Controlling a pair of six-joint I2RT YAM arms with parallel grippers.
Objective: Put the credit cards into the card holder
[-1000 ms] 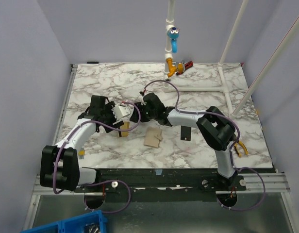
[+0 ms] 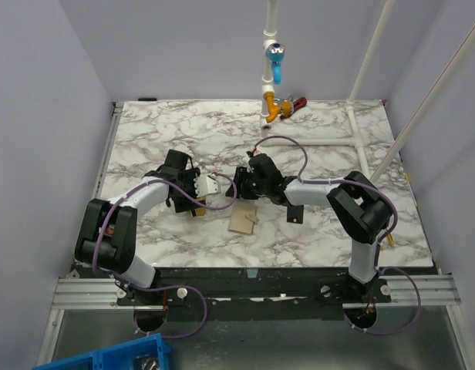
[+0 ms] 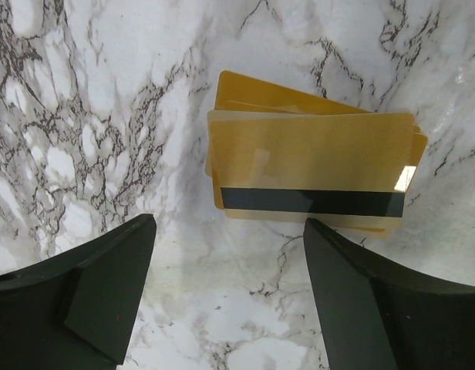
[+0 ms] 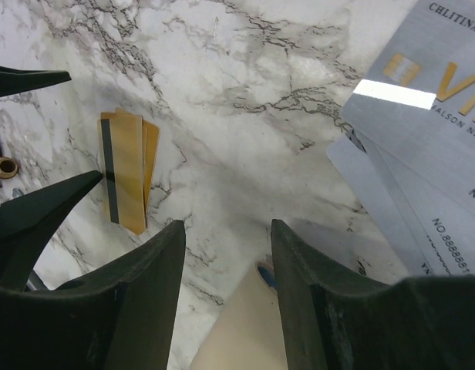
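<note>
A stack of gold cards (image 3: 311, 158) with a dark stripe lies on the marble, centred in the left wrist view; in the right wrist view the cards (image 4: 128, 173) lie at left. My left gripper stands just short of them, fingers apart, nothing between. My right gripper is open over bare marble, beside silver-grey cards (image 4: 422, 92) printed "CHLITINA" and a beige flat piece (image 4: 245, 324). I cannot tell which object is the card holder.
A dark rectangle (image 2: 295, 214) lies right of centre. White pipework (image 2: 314, 141) with valves occupies the back right. The back-left tabletop is clear. A blue bin (image 2: 122, 358) sits below the table's front.
Both arms have shifted rightward in the top view; the left gripper has also come slightly forward toward the gold cards.
</note>
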